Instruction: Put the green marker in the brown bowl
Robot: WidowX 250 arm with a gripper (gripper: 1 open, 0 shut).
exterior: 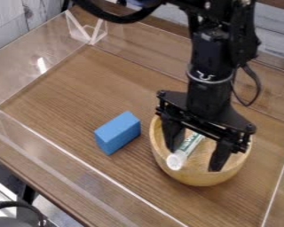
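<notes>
The green marker [185, 149], with a white end toward the camera, lies inside the brown bowl [201, 177]. It leans along the bowl's left part, its far end partly hidden beneath the gripper. My black gripper [197, 150] is over and partly within the bowl, pointing down. Its two fingers stand wide apart, one on each side of the marker, and it is open. No contact between fingers and marker can be made out.
A blue block [117, 133] rests on the wooden table just left of the bowl. At the far left back stands a clear plastic object [88, 28]. Black cable [17, 211] curls at the lower left corner. Much of the table's left side is bare.
</notes>
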